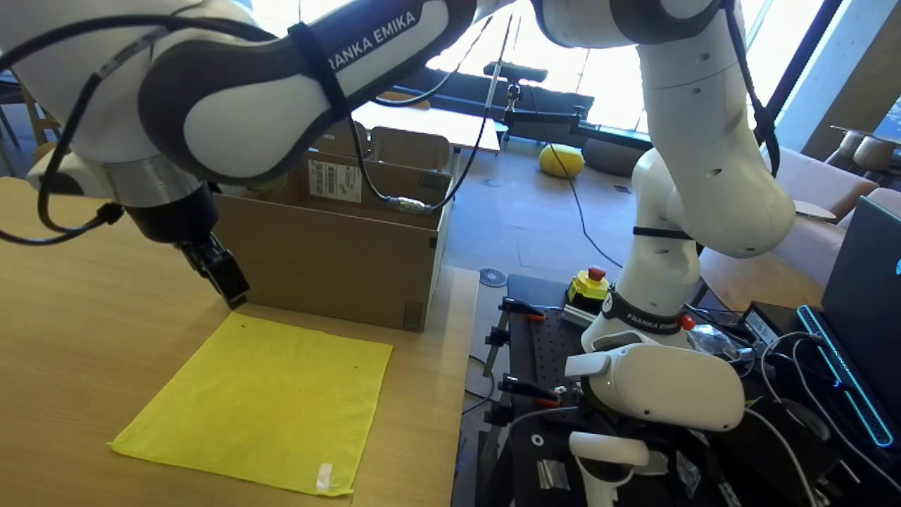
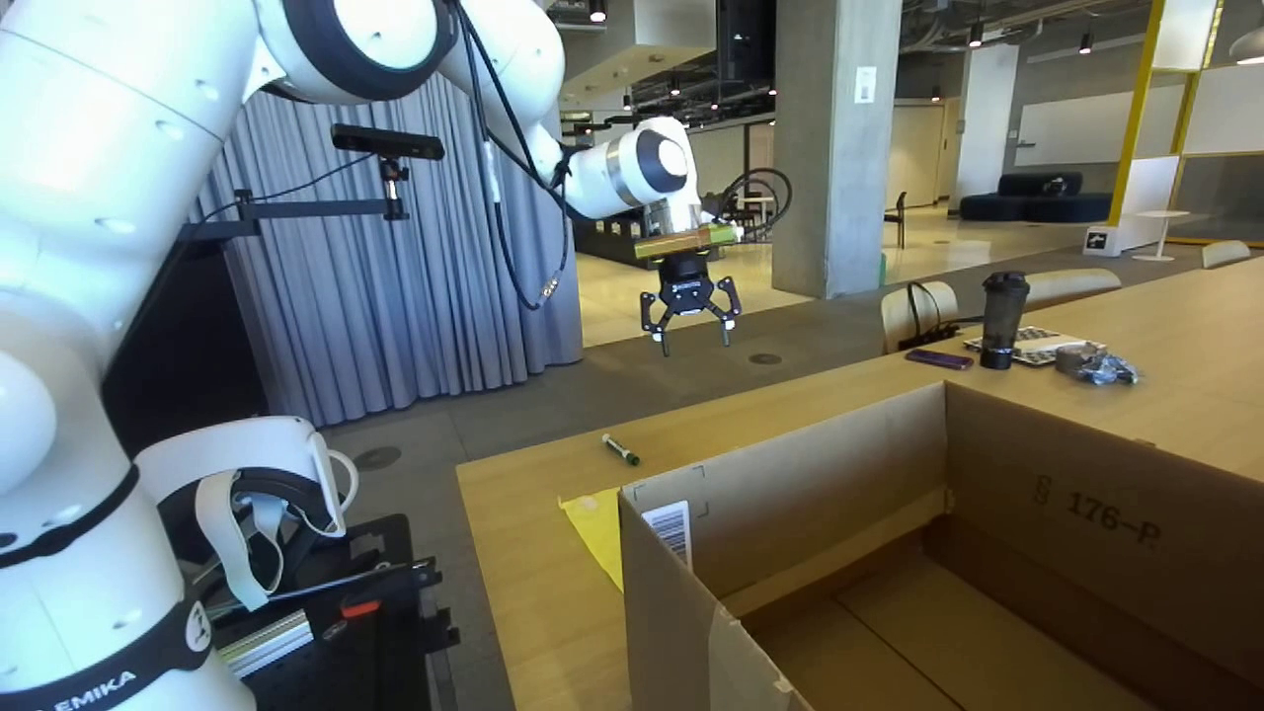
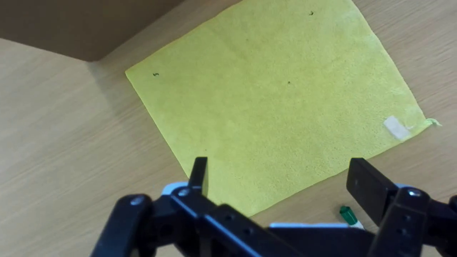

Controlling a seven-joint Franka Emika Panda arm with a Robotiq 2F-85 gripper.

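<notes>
My gripper is open with nothing between its fingers, hanging in the air above the table. In the wrist view a yellow cloth (image 3: 274, 98) lies flat below it, a white tag near one corner. The same cloth (image 1: 270, 397) shows spread out in exterior view 1; the box hides most of it in exterior view 2. A marker with a green cap (image 3: 347, 214) lies beside the cloth, partly behind a finger. All of the marker (image 2: 621, 449) shows on the table in exterior view 2.
An open cardboard box (image 1: 338, 266) stands right behind the cloth; no object shows on the visible part of its floor. A black bottle (image 2: 1002, 318), a phone (image 2: 938, 357) and other small items sit far along the table. Bare table (image 1: 76, 338) extends to the left.
</notes>
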